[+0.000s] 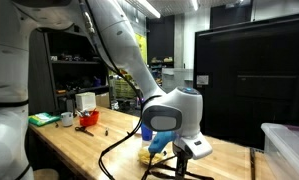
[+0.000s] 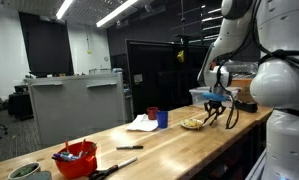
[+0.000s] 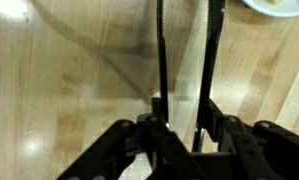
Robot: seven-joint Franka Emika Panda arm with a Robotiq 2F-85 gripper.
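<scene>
My gripper is shut on a black tool with two long thin arms, which looks like tongs (image 3: 211, 60). The arms stand apart, bare wood showing between them, and their far ends run out of the wrist view at the top. In exterior view 2, the gripper (image 2: 217, 104) hangs at the right side of the table, close to a plate of yellow things (image 2: 192, 124). A white plate (image 3: 279, 8) is cut off at the upper right corner of the wrist view, right of the tool. The arm partly covers the yellow things (image 1: 145, 155) in exterior view 1.
A blue cup (image 2: 162, 119) and a dark red cup (image 2: 152, 113) stand behind the plate. A white cloth (image 2: 142, 124) lies to their left. At the table's other end are a red basket (image 2: 75, 160) and dark-handled utensils (image 2: 114, 168). A black marker lies in the middle of the table.
</scene>
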